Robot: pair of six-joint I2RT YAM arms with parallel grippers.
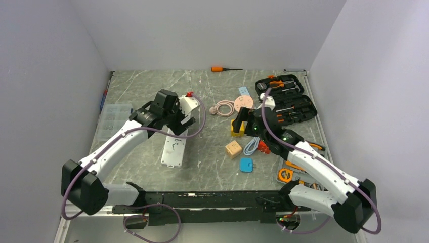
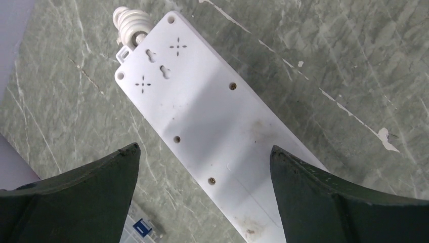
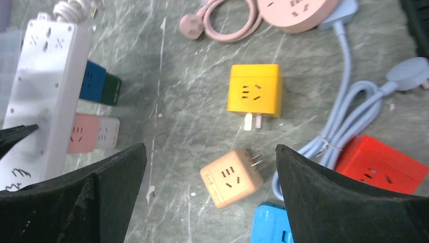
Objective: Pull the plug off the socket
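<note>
A white power strip [image 1: 173, 150] lies left of centre, its holed plain face filling the left wrist view [image 2: 212, 116]. My left gripper hangs open over it. In the right wrist view, plugs in pink [image 3: 81, 132] and blue-green [image 3: 96, 82] stand along the strip's side. My right gripper is open above loose adapters: yellow [image 3: 255, 88], beige [image 3: 230, 178], red [image 3: 379, 163] and blue [image 3: 268, 225]. The yellow one is not plugged into anything, with bare table around it.
A clear parts box [image 1: 111, 121] is at the left, tool cases [image 1: 296, 109] at the right. A pink coiled cord [image 1: 222, 108] and a light-blue cable [image 1: 251, 144] lie mid-table. Walls enclose three sides.
</note>
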